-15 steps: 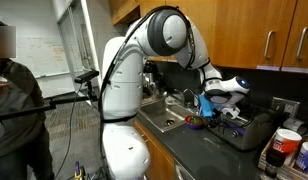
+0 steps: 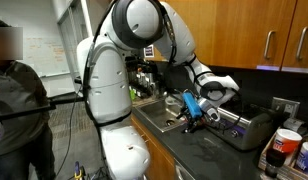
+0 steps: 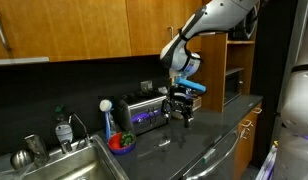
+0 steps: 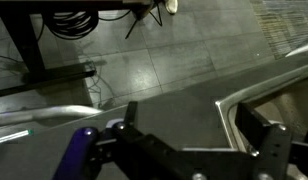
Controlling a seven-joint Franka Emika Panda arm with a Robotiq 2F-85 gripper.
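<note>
My gripper stands open in the wrist view, with nothing between its fingertips. Below it lie the dark counter (image 4: 184, 105) and, to the right, the sink's rounded metal rim (image 4: 230, 118). Exterior view 1 has the gripper (image 2: 194, 127) pointing down above the counter, just right of the sink (image 2: 166, 140). In exterior view 2 the gripper (image 3: 184, 121) hangs over open counter, away from the red and green bowl (image 3: 121, 142).
A toaster (image 3: 146, 110) stands along the back wall. Stacked cups (image 2: 286, 143) and a white-and-red container (image 2: 306, 158) occupy the right end in exterior view 1. Past the counter's front edge, the floor (image 4: 144, 75) shows. The near counter is clear.
The arm has swung slightly left in exterior view 1, taking the gripper away from the dish rack side. The bowl's colours near the gripper are now mostly hidden by it.
</note>
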